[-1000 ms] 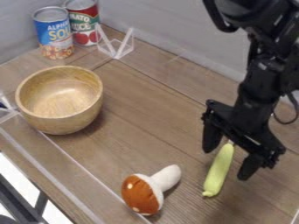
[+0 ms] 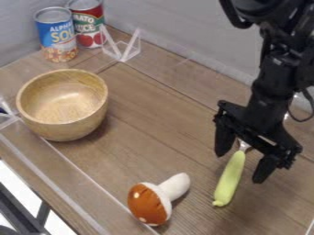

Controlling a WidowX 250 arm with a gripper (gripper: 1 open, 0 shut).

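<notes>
My gripper [image 2: 245,147] is open, its black fingers just above the upper end of a utensil with a pale green handle and a metal neck [image 2: 227,184] lying on the wooden table at the right. An orange-capped toy mushroom [image 2: 150,204] with a white stem lies to the left of it, near the front. A wooden bowl [image 2: 61,107] sits at the middle left.
Two cans, a blue one [image 2: 57,35] and a red one [image 2: 88,25], stand at the back left corner by the wall. The middle of the table [image 2: 147,101] is clear.
My gripper has shifted slightly over the green-handled utensil, only a little in all. The objects on the table look unmoved.
</notes>
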